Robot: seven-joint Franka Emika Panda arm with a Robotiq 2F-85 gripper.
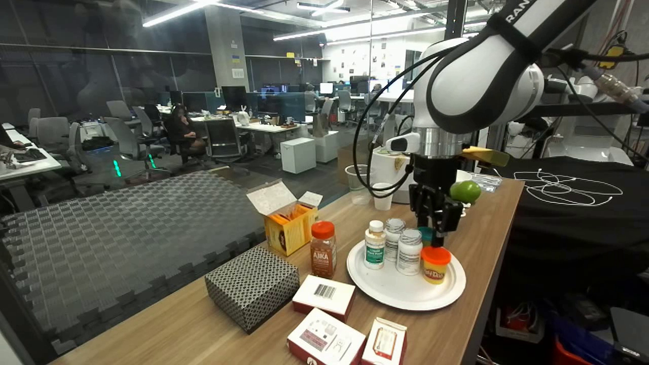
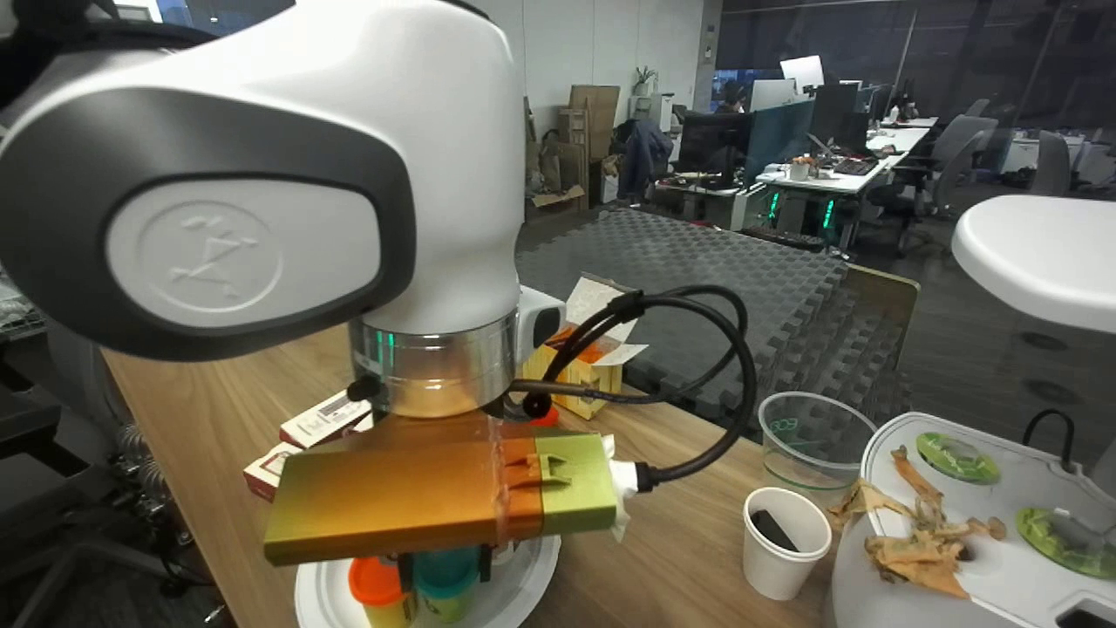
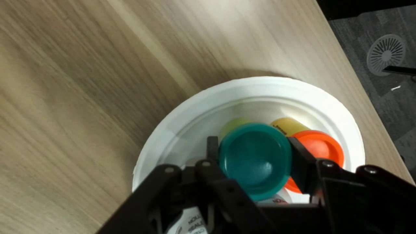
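In the wrist view a teal-lidded tub (image 3: 255, 160) sits between the fingers of my gripper, which is shut on it. Below it lies the white plate (image 3: 249, 84), and the tub is over or on its back part; whether it touches the plate is hidden. An orange-lidded Play-Doh tub (image 1: 435, 265) stands upright on the plate close beside my fingertips. Two white jars, the nearer one (image 1: 409, 252) and the one behind (image 1: 394, 234), share the plate with a white bottle (image 1: 374, 245) bearing a green label.
Left of the plate stand a red-lidded spice jar (image 1: 323, 249), an open yellow box (image 1: 289, 226) and a patterned dark box (image 1: 252, 286). Several small red-and-white boxes lie in front. Behind are a paper cup (image 2: 785, 539) and a clear cup (image 2: 812, 440). The table's edge runs close to the plate's right.
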